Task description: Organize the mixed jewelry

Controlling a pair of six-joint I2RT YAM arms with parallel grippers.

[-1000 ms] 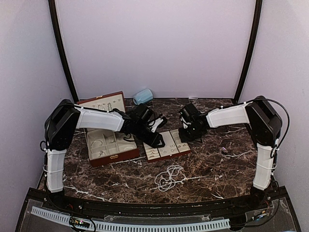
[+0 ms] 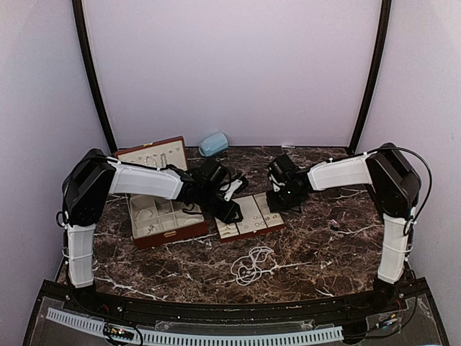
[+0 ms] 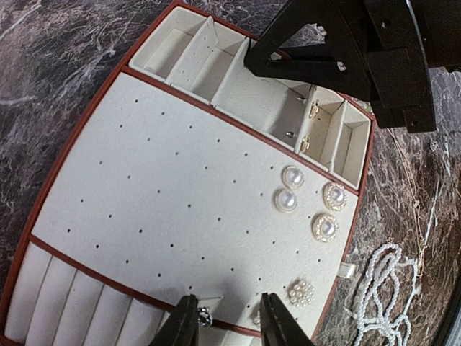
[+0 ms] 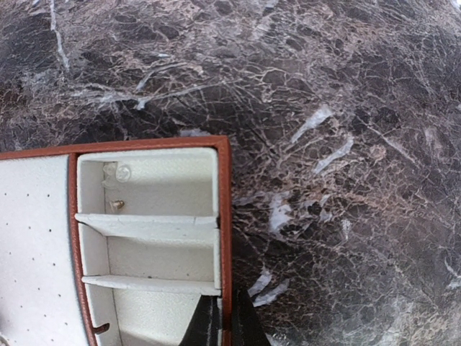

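The white-lined jewelry tray [image 3: 180,194] with a red rim fills the left wrist view, lying between the arms in the top view. Over its ring-slot end, my left gripper is part open. A small shiny ring-like piece [image 3: 204,316] shows beside its left finger; whether it touches is unclear. My right gripper is shut on the tray's outer edge at the compartment end. Round pearl earrings [image 3: 293,176] and a pearl cluster [image 3: 301,293] sit on the dotted panel. Small earrings [image 4: 117,205] lie in a corner compartment.
The open jewelry box [image 2: 169,234] stands left of the tray, its lid [image 2: 151,144] raised. A white pearl necklace [image 2: 253,267] lies in front of the tray. A light-blue object [image 2: 213,144] sits at the back. The table's right side is mostly clear.
The left gripper shifts only very slightly over the tray's left end. The right arm and tray look unchanged.
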